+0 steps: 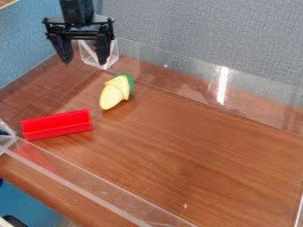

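Observation:
My black gripper [81, 51] hangs open at the upper left, over the back left corner of the wooden floor, with nothing seen between its fingers. Below it and to the right, a toy corn cob [115, 93], yellow with a green husk, lies on the wood. A red oblong block [56, 124] lies at the front left, apart from the corn and from the gripper.
The wooden surface [201, 160] is clear over its middle and right. Clear walls edge it at back and front, with grey padded panels behind and blue ones at the left. A small clear plastic piece, partly hidden, sits behind the gripper at the back corner.

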